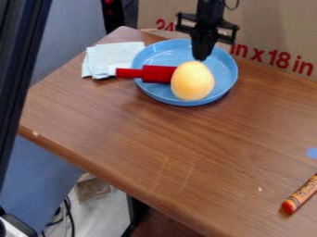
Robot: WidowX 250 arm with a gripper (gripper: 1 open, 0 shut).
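A blue plate (173, 57) sits at the back of the wooden table. On it are a red cylindrical object (143, 73) lying across the left rim and a pale yellow rounded object (192, 81). The black gripper (203, 52) hangs over the back of the plate, above the yellow object; whether its fingers are open or shut is unclear.
A folded light cloth (107, 60) lies left of the plate. An orange crayon-like stick (299, 193) lies at the right edge. Cardboard (272, 28) stands behind. The front and middle of the table (161, 157) are clear.
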